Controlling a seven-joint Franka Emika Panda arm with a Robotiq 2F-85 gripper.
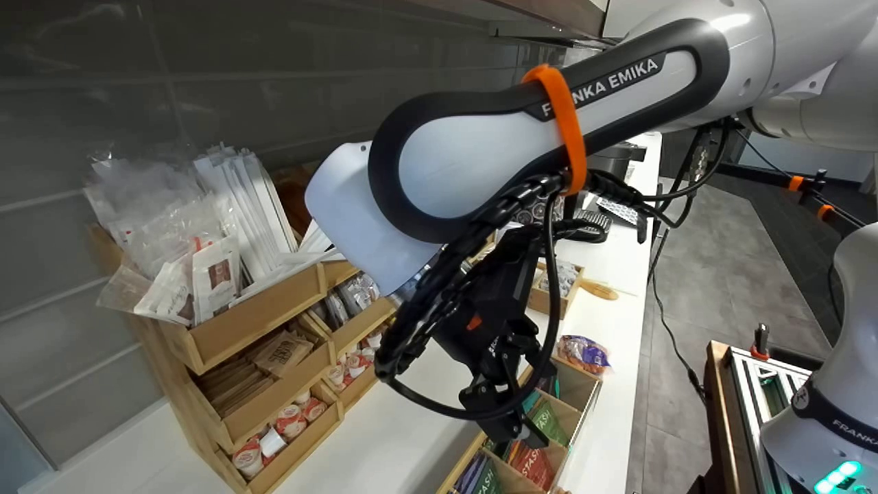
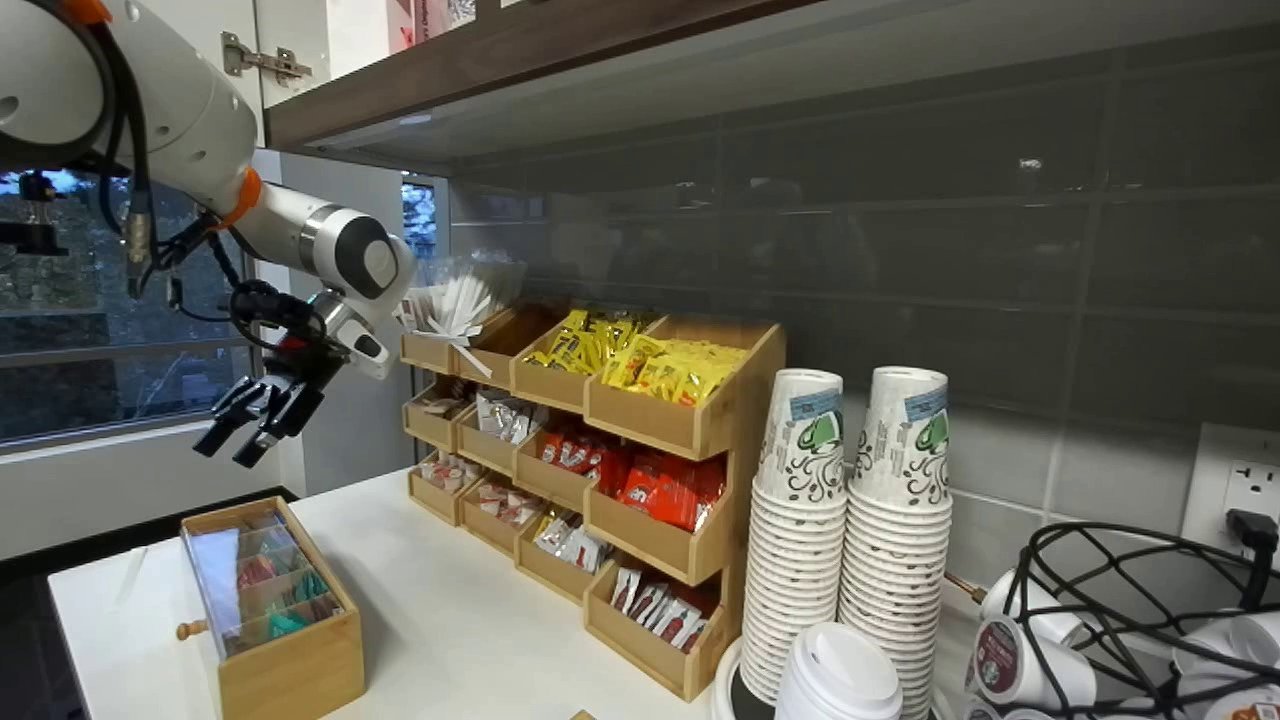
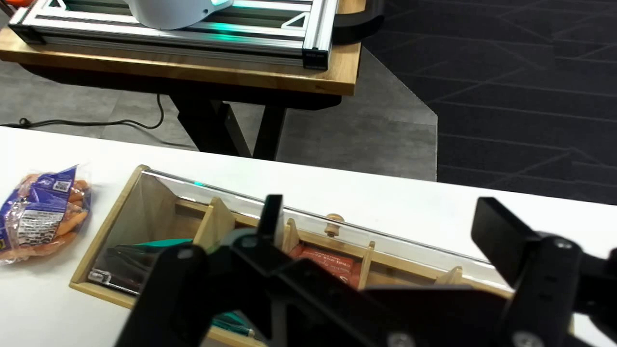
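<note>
My gripper hangs open in the air above a wooden tea box, its fingers spread and nothing between them. From the wrist, the gripper spans the box's middle compartments. The box has a clear front panel with a small wooden knob. Red tea packets sit in one compartment, and green and dark ones fill others. My own gripper parts hide much of the box in the wrist view. A purple bag of baby carrots lies on the counter beyond one end of the box.
A tiered wooden rack of condiment packets stands along the wall. Stacked paper cups and a black wire basket are at its right. A cabinet underside overhangs. White counter lies clear between box and rack.
</note>
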